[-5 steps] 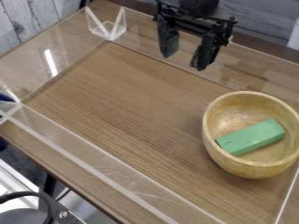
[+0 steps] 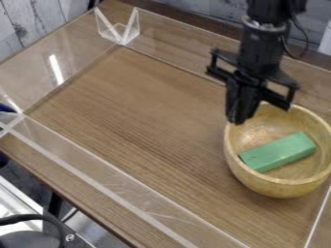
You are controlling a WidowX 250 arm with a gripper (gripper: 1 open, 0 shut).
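Observation:
My gripper, a black arm reaching down from the upper right, has its tip over the upper left rim of a round wooden bowl. It is shut, with nothing visible between its fingers, though the tip is slightly blurred. Inside the bowl lies a green rectangular block, angled toward the upper right.
The wooden table is clear across the middle and left. A clear plastic piece stands near the back left corner. Dark cables lie at the lower left edge.
The arm has come down and forward from the back of the table to the bowl's upper rim. The bowl and green block have not visibly moved.

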